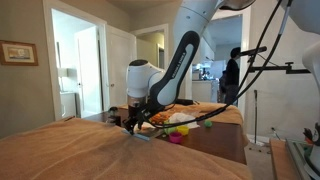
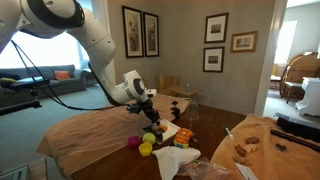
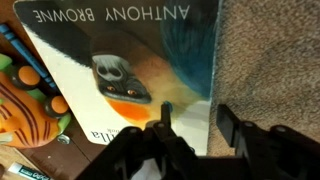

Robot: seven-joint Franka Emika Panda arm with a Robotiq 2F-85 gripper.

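Observation:
A thin book [image 3: 130, 65] with an ape's face on its cover and "ANTHONY BROWNE" printed upside down fills much of the wrist view. Its right edge borders the brown cloth [image 3: 270, 65]. My gripper has its fingers apart, one dark fingertip [image 3: 163, 135] over the cover and the other over the cloth, so the book's edge runs between them. Whether either finger touches the book, I cannot tell. From outside, the gripper [image 1: 133, 124] is low over the cloth-covered table near a pale blue strip [image 1: 143, 137].
An orange striped toy [image 3: 20, 115] and a blue stick [image 3: 28, 50] lie left of the book. Yellow [image 2: 146, 149] and purple [image 2: 111, 145] cups, an orange item [image 2: 184, 137] and a white cloth [image 2: 175, 160] crowd the wooden table part. The brown cloth's near side is clear.

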